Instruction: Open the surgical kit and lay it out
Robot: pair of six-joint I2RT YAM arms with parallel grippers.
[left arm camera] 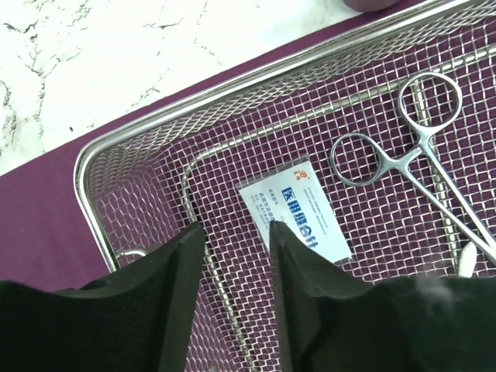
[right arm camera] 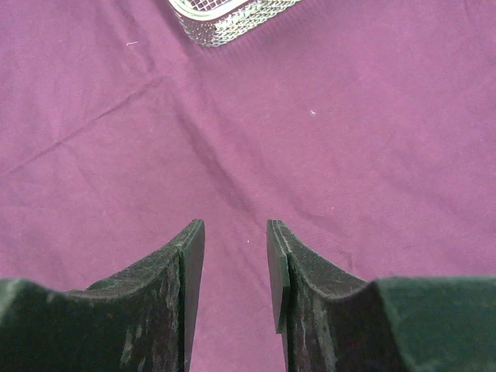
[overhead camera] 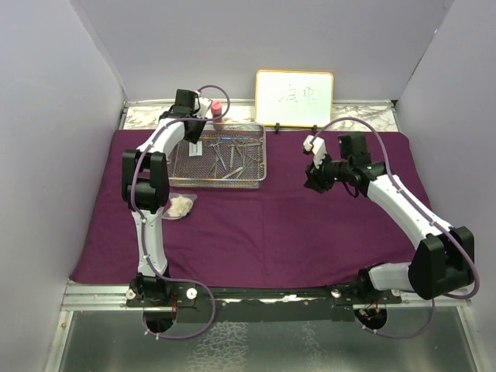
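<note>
A wire mesh basket [overhead camera: 256,177] holds metal instruments, including ring-handled scissors [left arm camera: 418,155], and a white labelled card [left arm camera: 298,213] at its left end. My left gripper is open over that end of the basket, fingertips beside the card, nothing visible between them. My right gripper stands open above bare purple cloth, right of the basket; the basket's corner shows at the top of the right wrist view.
A bag of white material [overhead camera: 180,205] lies below the basket. A red cup [overhead camera: 217,110] and a whiteboard [overhead camera: 294,98] stand behind. The cloth [overhead camera: 263,240] is clear in front and right.
</note>
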